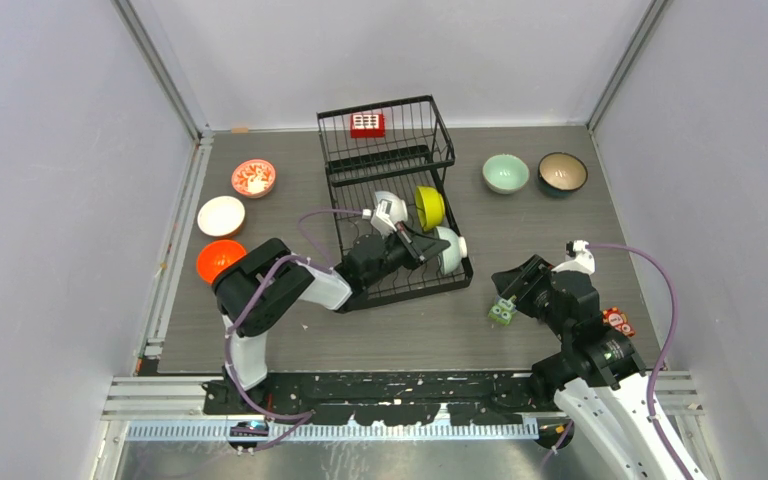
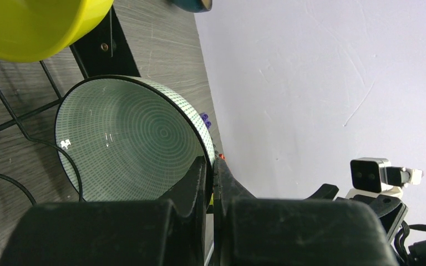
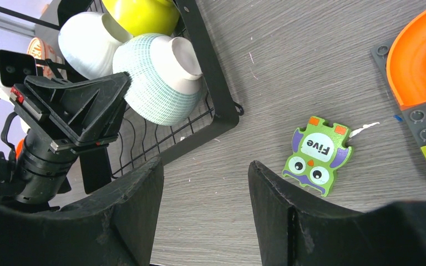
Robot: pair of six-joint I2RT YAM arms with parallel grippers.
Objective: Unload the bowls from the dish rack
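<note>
A pale green and white patterned bowl [image 1: 450, 252] stands on its side at the right front of the black dish rack [image 1: 400, 296]. In the left wrist view my left gripper is shut on this bowl's rim, one finger inside and one outside. Behind it in the rack are a yellow bowl [image 1: 430, 207] and a white bowl [image 3: 91, 44], the latter partly hidden by the left gripper in the top view. My right gripper is open above the table to the right of the rack, with nothing between its fingers.
On the table at left sit an orange-patterned bowl [image 1: 253, 178], a white bowl [image 1: 221, 216] and an orange bowl [image 1: 219, 258]. A green bowl [image 1: 505, 174] and a dark-rimmed bowl [image 1: 562, 174] stand at the back right. An owl block [image 3: 318, 155] lies near the right gripper.
</note>
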